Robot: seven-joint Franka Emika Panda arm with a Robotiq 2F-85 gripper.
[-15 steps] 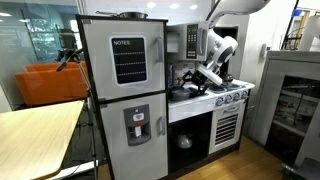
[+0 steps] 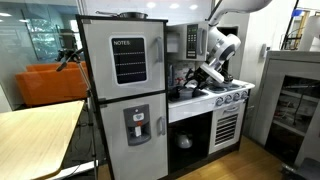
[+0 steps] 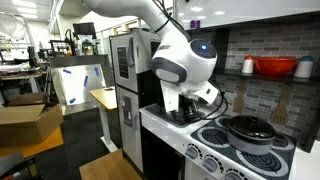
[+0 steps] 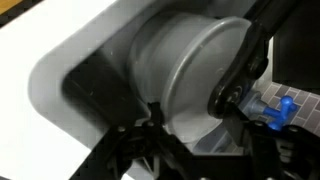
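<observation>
A grey metal pan with a black handle fills the middle of the wrist view, tilted toward the camera. My gripper is at its near rim, close to where the handle joins, and is shut on the pan; the exact contact is dark and partly hidden. Around and below the pan lies the dark sink basin with its white counter edge. In exterior view 1 the pan is a small dark shape over the counter, just right of the fridge. The arm blocks most of it in exterior view 2.
A black lidded pot stands on the stove, right of the arm. The toy fridge and the open microwave door stand close on the left. A blue item shows at the wrist view's right. A red bowl sits on the shelf.
The gripper and pan have risen slightly by the sink. The pan shows slightly more above the counter than a second ago. The rest of the kitchen looks the same.
</observation>
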